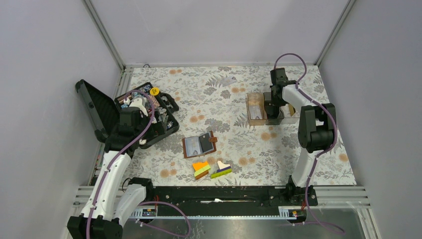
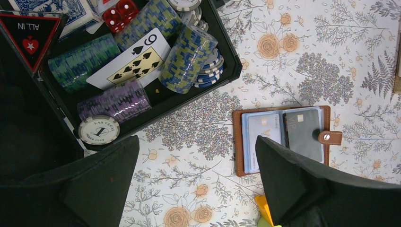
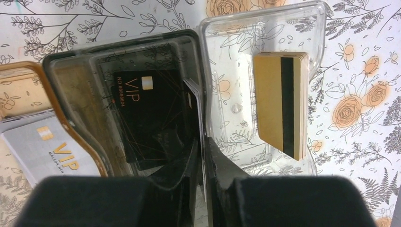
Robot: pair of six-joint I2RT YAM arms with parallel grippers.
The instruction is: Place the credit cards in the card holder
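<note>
My right gripper is down in the middle, smoky compartment of the plastic trays (image 1: pixel 257 122), its fingers close around a thin upright card (image 3: pixel 195 101) at that compartment's wall; whether they grip it is unclear. Black VIP cards (image 3: pixel 146 113) lie there, silver cards (image 3: pixel 47 146) in the amber tray to the left, gold cards (image 3: pixel 269 99) on edge in the clear tray. An open brown card holder (image 2: pixel 239 142) with light and dark cards lies near the table's middle. My left gripper hangs open, empty, by the poker case, left of the holder.
The open poker case (image 1: pixel 97 107) with chips and playing cards fills the left side. Orange, green and white pieces (image 1: pixel 201 167) lie at the front middle. The table between holder and trays is clear.
</note>
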